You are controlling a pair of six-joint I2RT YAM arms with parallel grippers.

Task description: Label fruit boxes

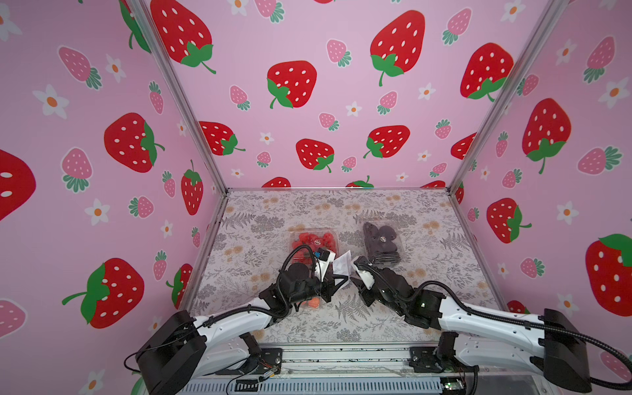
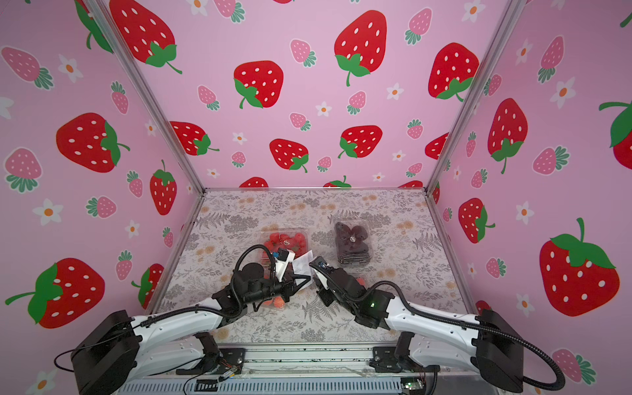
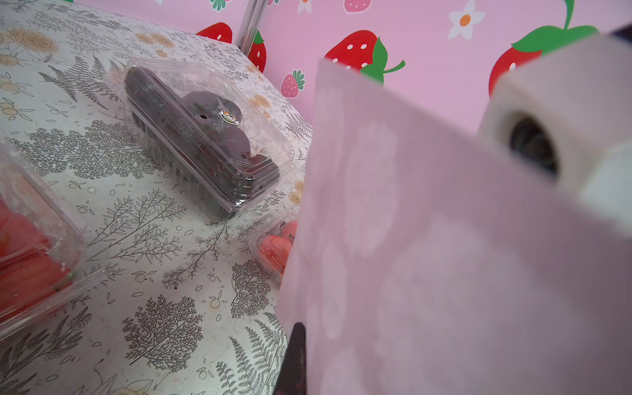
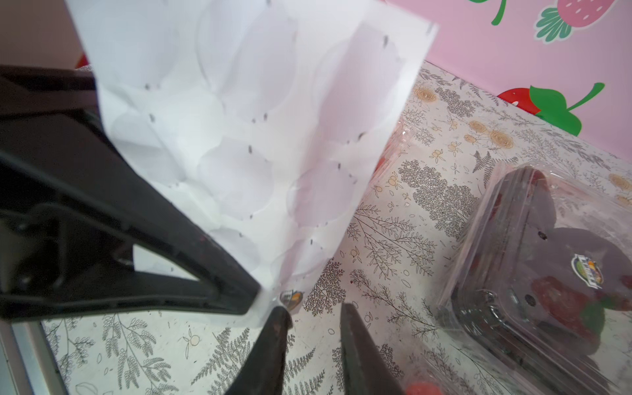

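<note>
A white label sheet with rows of pale round spots stands tilted between my arms. My left gripper is shut on its lower part, one black finger lying across its face. At the sheet's bottom edge is a small label. My right gripper is part open just below, its left fingertip close to that label; whether they touch, I cannot tell. Beyond, a clear box of dark plums bears a round label on its lid. A box of red fruit also has a small label on top.
Orange-red fruit in a clear box shows under my left arm. Another small box of red fruit sits near my right arm, partly covered by the sheet in the left wrist view. The patterned table is clear at the back and sides.
</note>
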